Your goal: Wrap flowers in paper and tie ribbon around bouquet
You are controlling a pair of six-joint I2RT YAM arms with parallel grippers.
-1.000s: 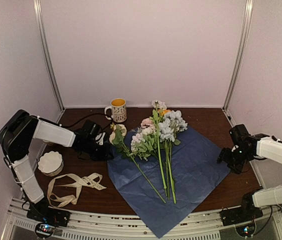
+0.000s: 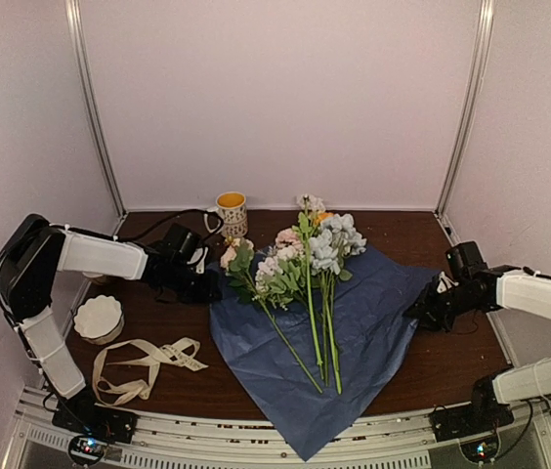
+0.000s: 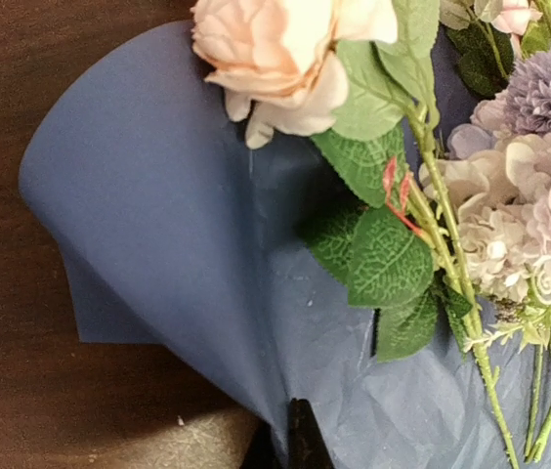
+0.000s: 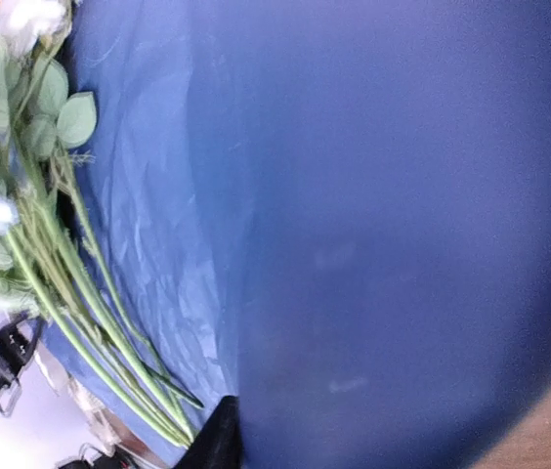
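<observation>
Blue wrapping paper (image 2: 373,322) lies on the table, its left and right edges raised near the grippers. Flowers (image 2: 305,259) with long green stems rest loosely on it, heads toward the back. At the left edge, my left gripper (image 2: 212,286) is shut on the paper, which gathers into a fold at its fingertips in the left wrist view. My right gripper (image 2: 420,311) is at the right edge; in the right wrist view the lifted paper (image 4: 383,234) fills much of the picture beside one dark finger (image 4: 219,435). Whether that finger has closed on it is hidden.
A cream ribbon (image 2: 153,363) lies loosely looped at the front left, by a white scalloped bowl (image 2: 99,319). Behind the flowers' left side stands a patterned mug (image 2: 233,217). Bare table shows at the back right.
The right gripper went inward; the paper's right edge is now raised. My left gripper shifted slightly backward and the paper's left edge, with the peach flower, moved a little.
</observation>
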